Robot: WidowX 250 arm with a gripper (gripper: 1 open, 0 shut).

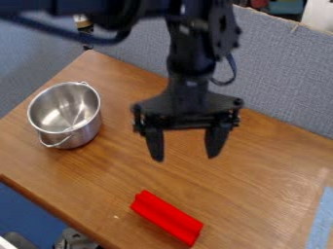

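Observation:
A black gripper [185,144] hangs open over the middle of the wooden table, its two dark fingers apart with only tabletop showing between them; the arm above is blurred. A red bar [166,218] lies diagonally near the front edge, below the gripper in the view. A steel pot [65,114] with wire handles stands at the left of the table.
The wooden table [260,175] is bare on the right and centre. Grey padded walls [286,73] border it at the back. A light blue strip runs along the right edge, and dark blue shows beyond the front-left edge.

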